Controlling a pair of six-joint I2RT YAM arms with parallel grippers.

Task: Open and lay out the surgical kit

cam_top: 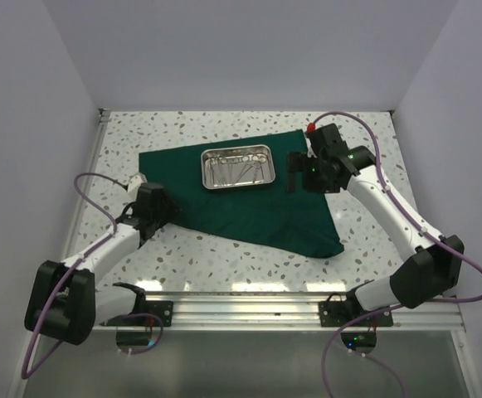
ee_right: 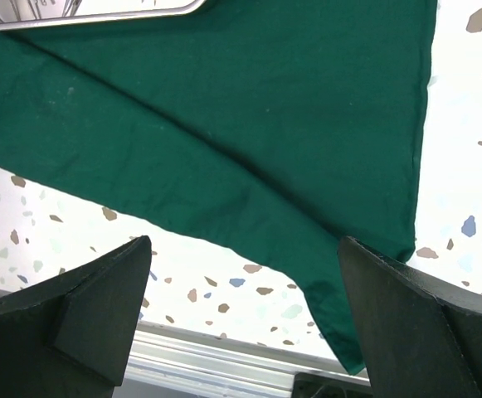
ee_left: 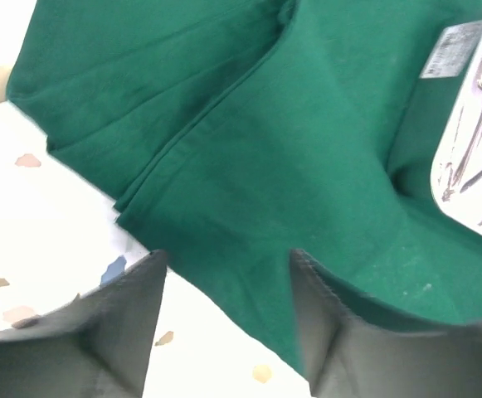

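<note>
A green cloth (cam_top: 253, 210) is spread over the table, its left part folded over in creased layers in the left wrist view. On it sits a metal tray (cam_top: 238, 167) holding several slim metal instruments (cam_top: 245, 172). At the cloth's lower left edge, my left gripper has its fingers apart, with green cloth visible beyond the gap and none clearly pinched. Whether the fingertips touch the cloth, I cannot tell. To the right of the tray, my right gripper is open and empty over the cloth. The cloth's lower right corner (ee_right: 352, 356) tapers toward the front rail.
Speckled white tabletop (cam_top: 199, 264) lies bare in front of the cloth and along both sides. A metal rail (cam_top: 241, 304) runs along the front edge. Grey walls close in the left, right and back.
</note>
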